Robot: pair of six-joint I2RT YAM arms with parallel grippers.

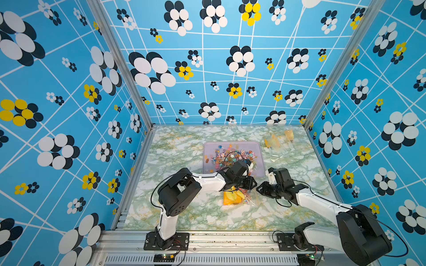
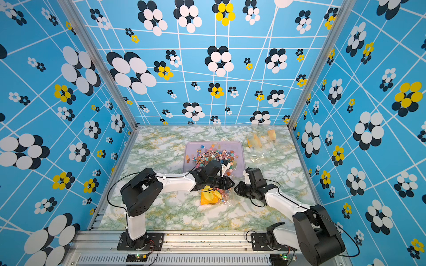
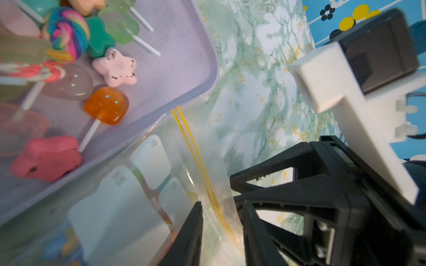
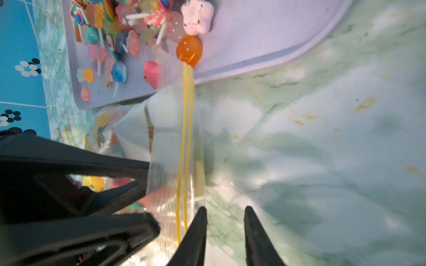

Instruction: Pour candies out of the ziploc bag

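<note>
A clear ziploc bag (image 1: pixel 233 195) with a yellow zip strip (image 3: pixel 199 168) and orange and yellow contents lies on the table in front of the tray. Both grippers meet at its top edge. My left gripper has its fingers part open at the zip strip; whether plastic is between them is unclear. My right gripper is part open just beside the bag's edge, with bare table showing between its fingertips. The other arm's black fingers appear close to the strip in each wrist view.
A lilac tray (image 1: pixel 208 161) of lollipops and candies sits behind the bag. Pale translucent items (image 1: pixel 288 135) lie at the back right. The table's left and front right are mostly clear.
</note>
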